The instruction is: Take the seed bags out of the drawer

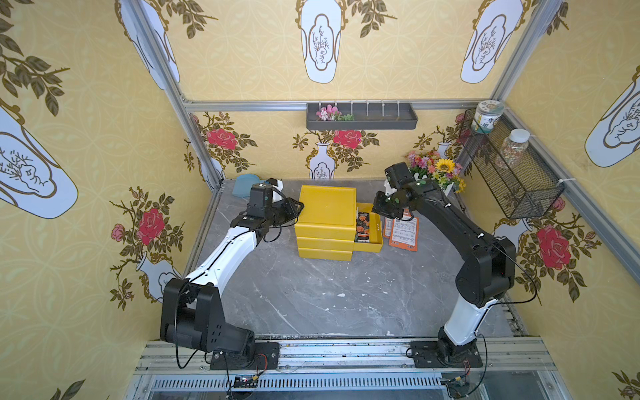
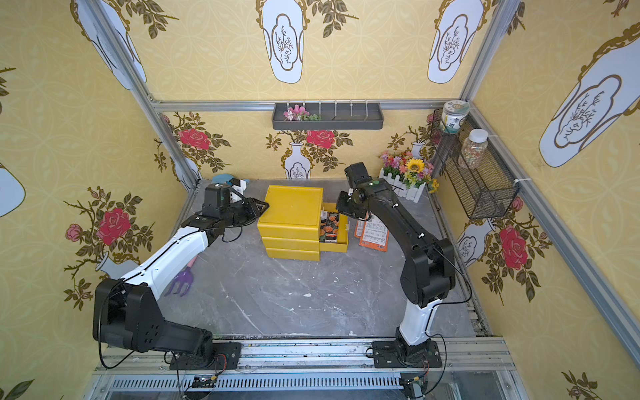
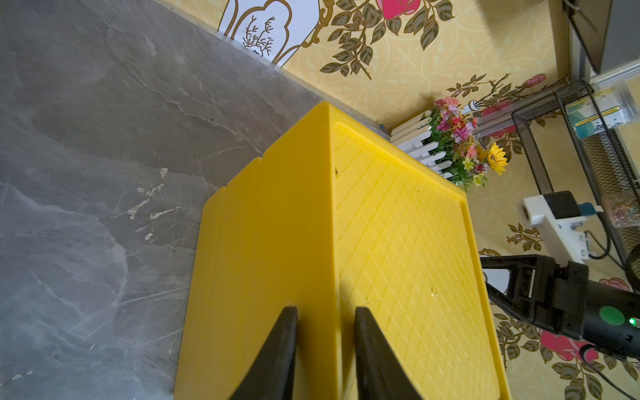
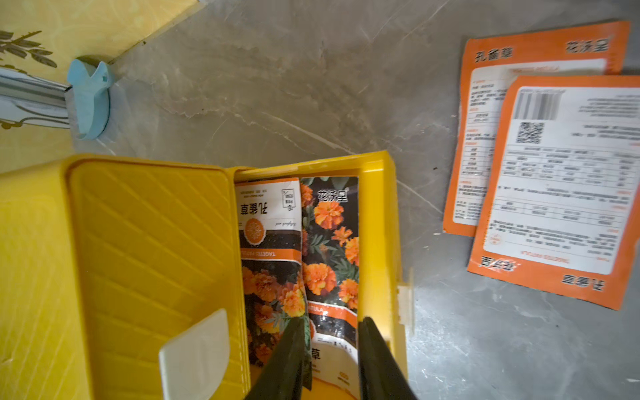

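The yellow drawer box (image 1: 326,208) stands mid-table with one drawer (image 2: 342,230) pulled out to the right. In that drawer two seed bags lie side by side, a left bag (image 4: 270,233) and a right bag (image 4: 331,246), both printed with orange flowers. Two more seed bags, one back bag (image 4: 476,133) and one front bag (image 4: 566,180), overlap on the table beside it. My right gripper is open above the drawer, its fingertips apart over the right bag. My left gripper is part open, its fingers either side of the box's top edge.
A blue watering can (image 4: 91,100) sits at the back left. The flower pot (image 2: 406,183) stands behind the right arm, and a wire basket (image 1: 516,173) hangs on the right wall. The front of the table is clear except for a purple hand fork at the left.
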